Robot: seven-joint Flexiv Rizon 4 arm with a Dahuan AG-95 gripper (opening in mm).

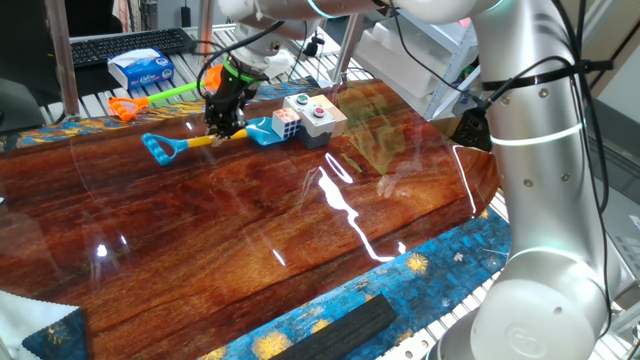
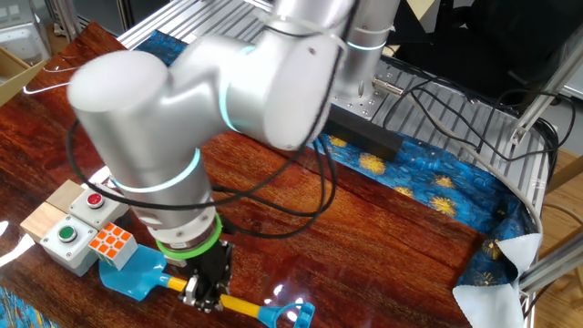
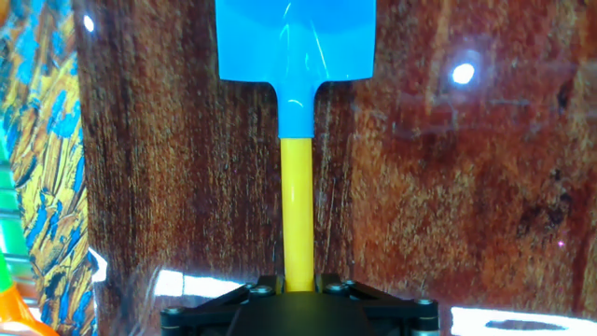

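A toy shovel with a blue blade, yellow shaft (image 3: 298, 201) and blue grip end lies along the far side of the table in exterior view 1. My gripper is shut on the shaft, its black fingers close against both sides in the wrist view. From the front of the fingers the blue blade (image 3: 297, 42) points away. Exterior view 2 shows the gripper (image 2: 204, 293) straddling the shaft between blade and grip end (image 2: 290, 315). Whether the shovel is clear of the tabletop is hard to tell.
Close by the blade stand a puzzle cube (image 2: 113, 243) and a block with green and red buttons (image 2: 66, 235). A second shovel, orange and green (image 1: 128, 107), lies at the back edge. The table's middle (image 1: 200, 230) is bare.
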